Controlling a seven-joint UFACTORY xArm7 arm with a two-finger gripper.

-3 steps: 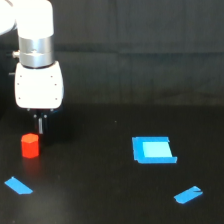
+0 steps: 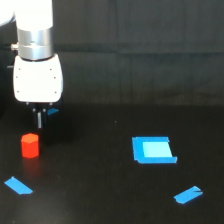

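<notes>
A small red block (image 2: 30, 146) rests on the dark table at the left of the camera view. Above it and slightly to its right, apparently apart from it, hangs my gripper (image 2: 39, 122), pointing down from a white hand (image 2: 38, 80). The dark fingers are thin and small against the black background, so how far apart they stand cannot be made out. No object shows at their tips.
A blue-taped frame around a pale square (image 2: 156, 149) lies right of centre. Blue tape strips mark the table at front left (image 2: 18, 186) and front right (image 2: 188, 195). Between block and frame the table is bare.
My hand and gripper have risen slightly in the view, away from the red block. The block and the tape marks stay in place.
</notes>
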